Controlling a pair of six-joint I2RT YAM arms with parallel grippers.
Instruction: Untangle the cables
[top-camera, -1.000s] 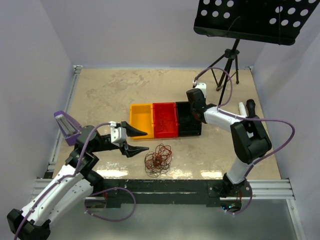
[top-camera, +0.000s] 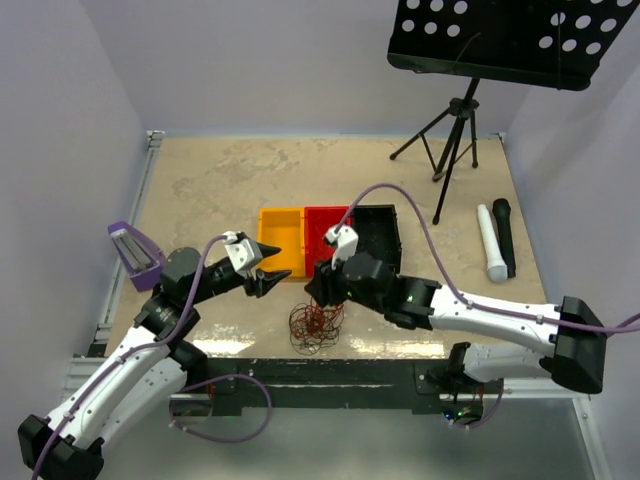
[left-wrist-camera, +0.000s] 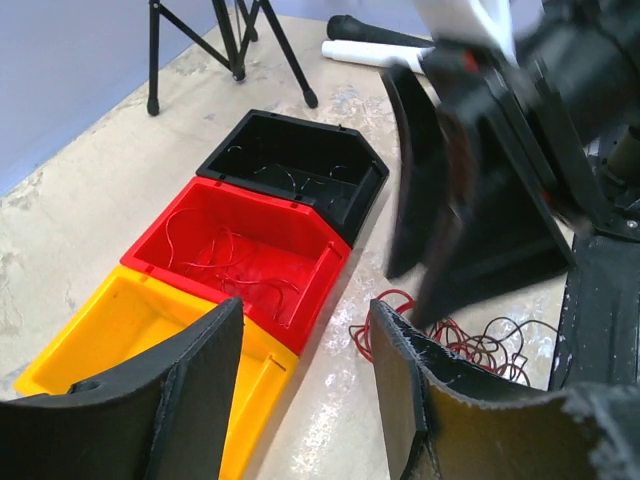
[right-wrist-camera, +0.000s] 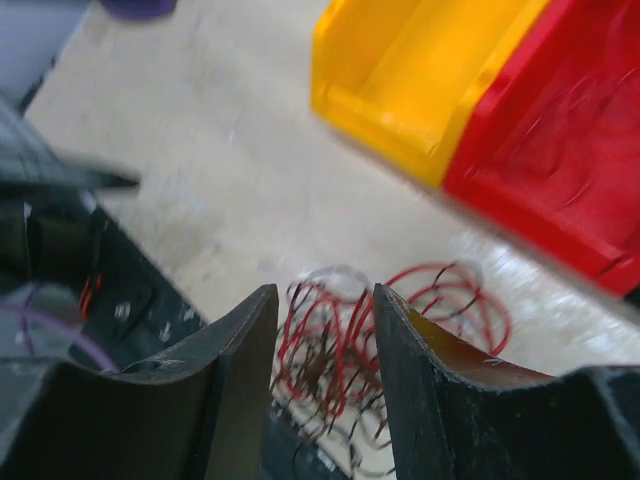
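A tangle of red and black cables (top-camera: 316, 326) lies on the table in front of the red bin. My right gripper is over this tangle with its fingers open, and the cables show between and below its fingers. From the top, the right arm covers the tangle's upper part. Left of it, my left gripper (top-camera: 274, 268) hovers by the yellow bin, part open with nothing between its fingers. The red bin (left-wrist-camera: 240, 240) holds some red cables, and a few thin cables lie in the black bin (left-wrist-camera: 300, 165). The yellow bin (left-wrist-camera: 150, 325) looks empty where it shows.
The black stand (top-camera: 458, 130) rises at the back right. A white microphone (top-camera: 491, 243) and a black one (top-camera: 504, 238) lie at the right. A purple holder (top-camera: 136, 256) stands at the left edge. The table's back left is bare.
My right arm has swung left and forward from the black bin to above the tangle. The left gripper's fingers have drawn closer together, and it has turned slightly.
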